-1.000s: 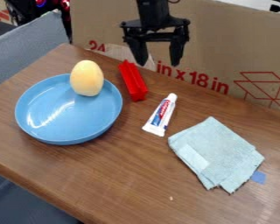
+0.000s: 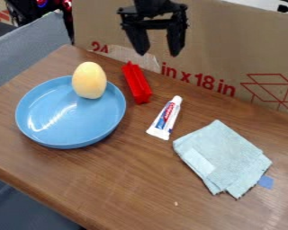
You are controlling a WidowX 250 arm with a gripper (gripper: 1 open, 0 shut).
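My black gripper [image 2: 157, 45] hangs high in front of the cardboard, above the table, its two fingers apart with nothing between them. Below it lies a red oblong object [image 2: 137, 84]. A white toothpaste tube [image 2: 166, 118] lies right of that. A yellow egg-shaped object [image 2: 89, 79] rests on the upper part of a blue plate [image 2: 57, 121]. A folded pale blue cloth [image 2: 225, 157] lies at the right.
A cardboard box wall [image 2: 230, 49] runs along the back of the wooden table [image 2: 129, 184]. A grey padded edge [image 2: 24, 63] is at the left. The near middle of the table is clear.
My gripper has moved a little upward and to the left over the last second. The objects on the table have not moved.
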